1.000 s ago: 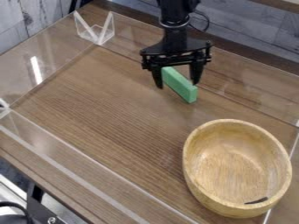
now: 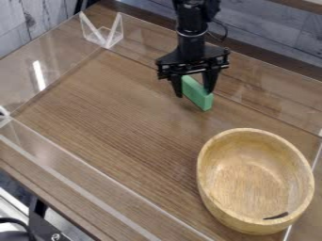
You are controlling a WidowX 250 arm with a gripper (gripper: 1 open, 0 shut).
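The black gripper [image 2: 191,67] hangs over a green block [image 2: 198,97] at the upper middle of the wooden table, with its fingers on either side of the block's upper end. The green block lies lengthwise on the table, its near end clear of the gripper. Whether the fingers touch the block is hard to tell.
A wide wooden bowl [image 2: 255,151] stands at the lower right. A clear plastic object [image 2: 104,33] is at the back left. The left and middle of the table [image 2: 107,132] are otherwise bare.
The gripper's fingers have drawn somewhat closer together around the green block's upper end. The block has barely moved.
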